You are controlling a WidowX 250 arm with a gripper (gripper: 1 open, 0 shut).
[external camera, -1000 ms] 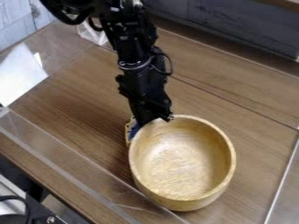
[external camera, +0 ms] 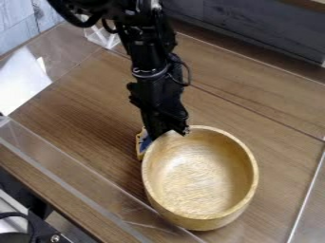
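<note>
A large wooden bowl sits on the brown tabletop. My black gripper reaches down from the top of the view to the bowl's upper-left rim. Its fingertips are largely hidden by its own body and the rim, so what lies between them is unclear; the gripper looks shut. Just left of the bowl, beside the gripper, a small blue and tan object is partly visible, mostly hidden behind bowl and gripper.
Clear plastic edging runs along the table's left and right sides. A grey wall stands at the back. The table is otherwise free to the right and left of the bowl.
The bowl and gripper have shifted very slightly to the right in the view; otherwise little differs.
</note>
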